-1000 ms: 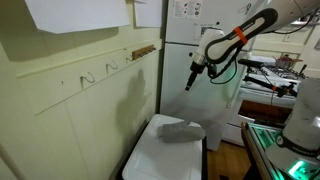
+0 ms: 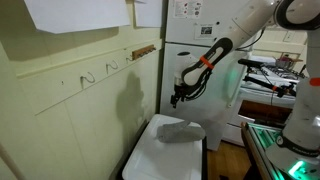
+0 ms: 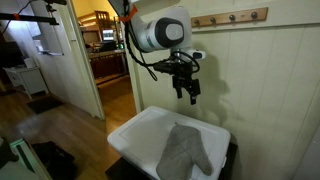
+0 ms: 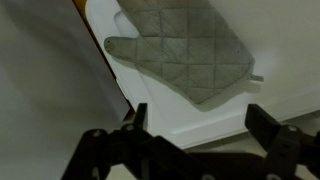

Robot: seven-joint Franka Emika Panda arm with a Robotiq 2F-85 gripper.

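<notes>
A grey quilted oven mitt (image 4: pixel 190 48) lies flat on a white tabletop (image 4: pixel 175 118); its thumb points to the left in the wrist view. The same mitt (image 2: pixel 181 132) shows on the far part of the table in exterior view 1, and the mitt (image 3: pixel 184 150) lies towards the right of the white top in exterior view 2. Above the table, clear of the mitt, hangs my gripper (image 2: pixel 177 101). Its fingers (image 4: pixel 262 124) are spread wide in the wrist view, with nothing between them.
A wooden rail with hooks (image 3: pixel 231 17) is fixed to the wall, and bare hooks (image 2: pixel 88 78) show along the panelled wall. A white fridge (image 2: pixel 176 65) stands behind the arm. Most of the tabletop (image 2: pixel 160 160) is clear.
Over the last second my gripper has moved left and down in exterior view 1, closer to the table and the wall. The mitt has stayed where it was.
</notes>
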